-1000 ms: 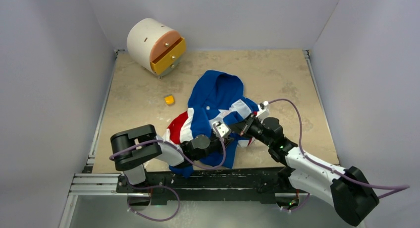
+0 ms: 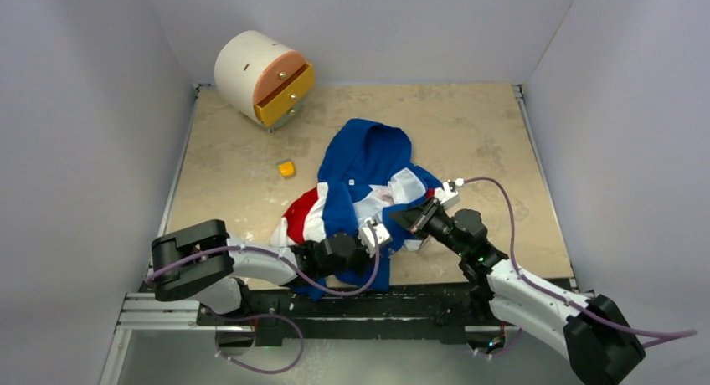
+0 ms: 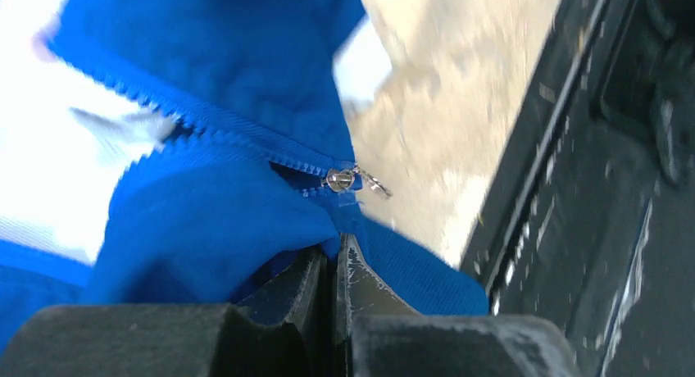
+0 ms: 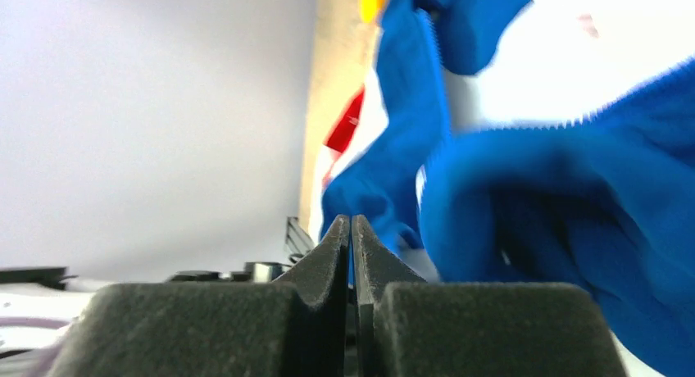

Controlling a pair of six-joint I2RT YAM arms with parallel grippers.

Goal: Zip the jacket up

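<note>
The blue jacket (image 2: 338, 211), with its red and white left sleeve, lies spread on the table, hood at the back. My left gripper is shut on a fold of its blue fabric near the bottom hem. Just beyond those fingers sits the metal zipper slider (image 3: 340, 179), its pull tab sticking out to the side. Above the slider the toothed edges part around the white lining (image 3: 49, 156). Over the right front panel, my right gripper is shut, and nothing shows between its fingers. A raised blue fold (image 4: 508, 180) stands near its tips.
At the back left stands a white barrel-shaped drawer unit (image 2: 251, 67) with a yellow drawer ajar. A small yellow block (image 2: 286, 168) rests left of the jacket. Bare table (image 2: 494, 167) lies to the right; a dark rail (image 2: 385, 305) borders the front.
My left arm has shifted left and slightly toward the front. The right gripper has moved a little toward the front, and the blue flap near it has changed shape.
</note>
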